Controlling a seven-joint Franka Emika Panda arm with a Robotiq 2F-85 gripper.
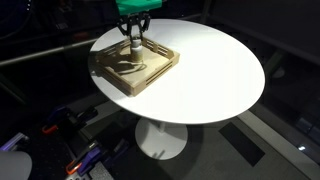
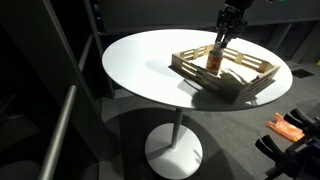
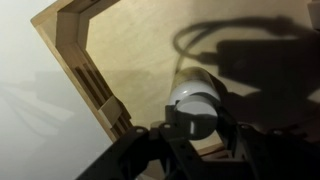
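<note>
A small bottle with a pale lid and an orange-brown label stands upright inside a shallow wooden tray. From above, its round white lid shows between the dark fingers of my gripper. The gripper is shut on the bottle near its top, reaching down from above in both exterior views. Whether the bottle's base touches the tray floor is hard to tell. Its lower part is mostly hidden in the wrist view.
The tray sits near the edge of a round white table, whose remaining top is clear. Slatted tray walls surround the bottle. Shadows of the arm and a cable fall across the tray floor.
</note>
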